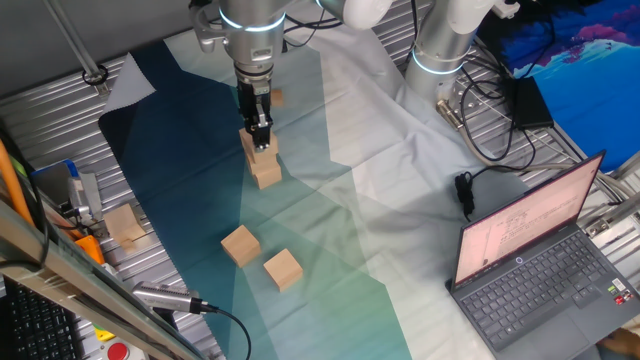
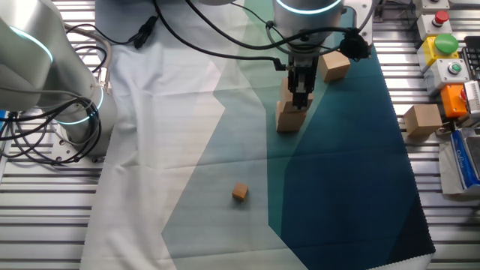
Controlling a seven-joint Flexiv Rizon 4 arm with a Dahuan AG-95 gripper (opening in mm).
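Observation:
My gripper (image 1: 261, 146) points down at an upper wooden block (image 1: 268, 155), its dark fingers overlapping that block in both views. Beneath it sits another wooden block (image 1: 266, 175), offset a little toward the viewer. In exterior view 2 the gripper (image 2: 301, 103) again covers much of the upper block, over the lower block (image 2: 289, 122). Whether the fingers are closed on the wood is hard to make out. Apart from these, two wooden blocks, one left (image 1: 240, 246) and one right (image 1: 283, 270), lie on the cloth. A small wooden cube (image 2: 240, 192) lies by itself.
An open laptop (image 1: 540, 270) occupies the right side in exterior view 1. The base of my own arm (image 1: 437, 60) stands at the back with loose cables. Off the cloth, another wooden block (image 2: 422, 121) rests near the control buttons. Much of the cloth (image 2: 345, 187) is bare.

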